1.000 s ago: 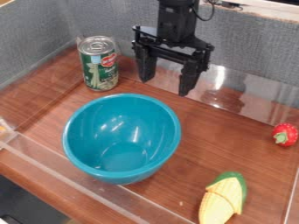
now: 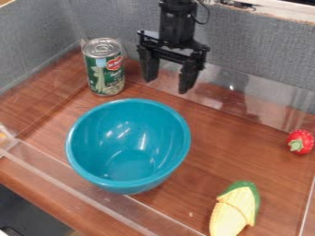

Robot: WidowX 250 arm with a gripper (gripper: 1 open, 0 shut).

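Note:
The black gripper [image 2: 168, 72] hangs open above the back of the wooden surface, right of a green labelled can [image 2: 105, 66], with nothing between its fingers. A teal plastic bowl [image 2: 128, 147] sits in the middle front, empty. A toy corn cob [image 2: 234, 210] lies at the front right, and a red strawberry [image 2: 300, 140] rests at the right edge.
Grey padded walls [image 2: 252, 46] close off the back and left, with a clear strip along their foot. The wooden surface [image 2: 234, 147] is bare between the bowl and the strawberry. A clear edge runs along the front left.
The gripper has shifted left toward the can and a little upward compared with about a second ago. The can, bowl, corn and strawberry have not moved.

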